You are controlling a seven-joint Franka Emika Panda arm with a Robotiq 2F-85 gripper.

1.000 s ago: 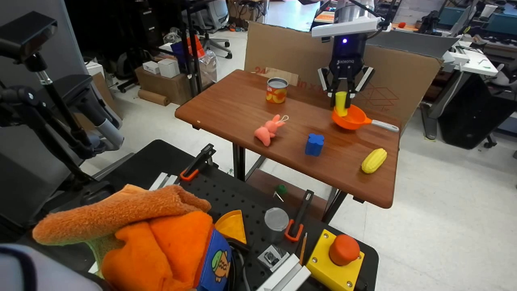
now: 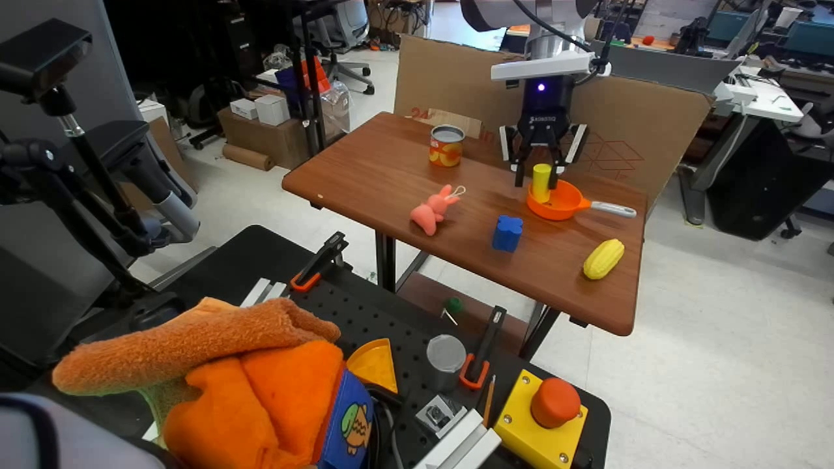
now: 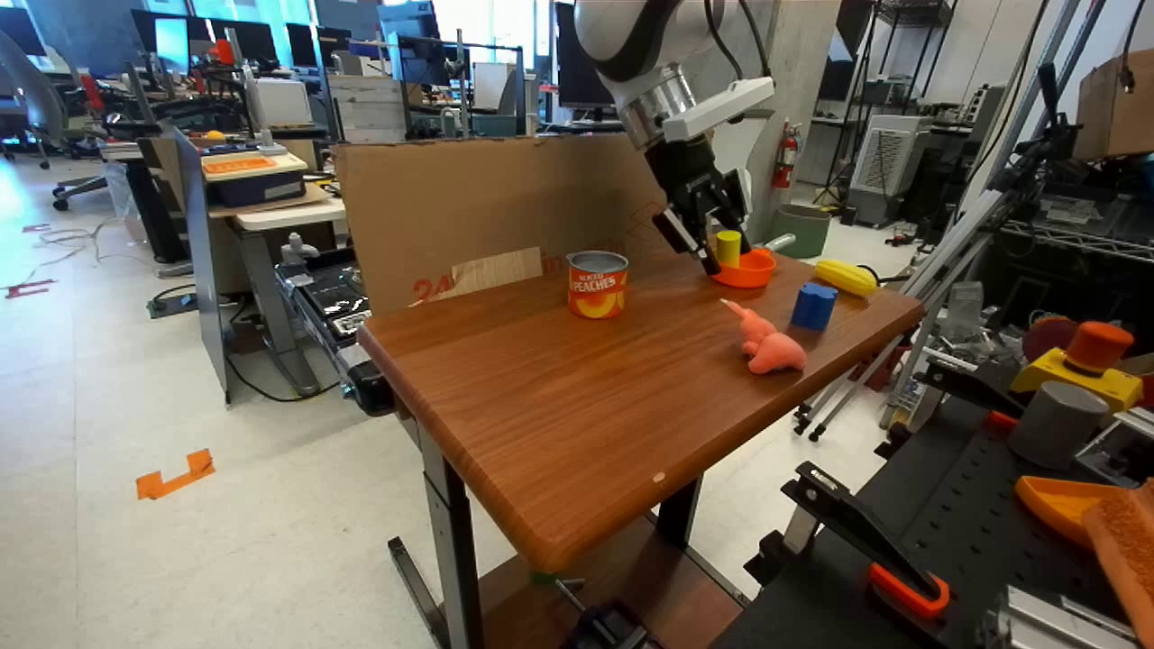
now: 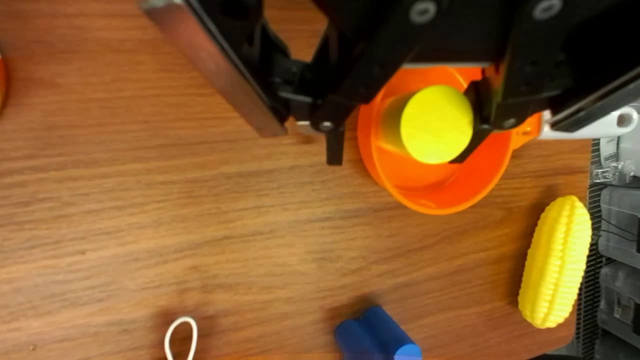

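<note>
A yellow cylinder (image 4: 436,124) stands inside an orange pan (image 4: 430,201) with a grey handle (image 2: 614,208). My gripper is open, its fingers spread around the cylinder and one side of the pan. In the wrist view, the right finger (image 4: 478,114) is inside the pan, right beside the cylinder and apparently touching it. The left finger (image 4: 334,146) is outside the pan's rim, with a clear gap to the cylinder. Exterior view 2 also shows the cylinder (image 3: 728,248) upright in the pan under the gripper.
On the wooden table (image 2: 367,176) are a yellow corn (image 2: 603,258), a blue block (image 2: 507,234), a pink rabbit toy (image 2: 434,210) and a peach can (image 2: 446,146). A cardboard panel (image 3: 487,195) lines the back edge. The table's left half is mostly bare.
The gripper's fingers have spread apart from around the cylinder. Arm, cylinder and pan have shifted somewhat left in exterior view 1. The other table objects are unmoved.
</note>
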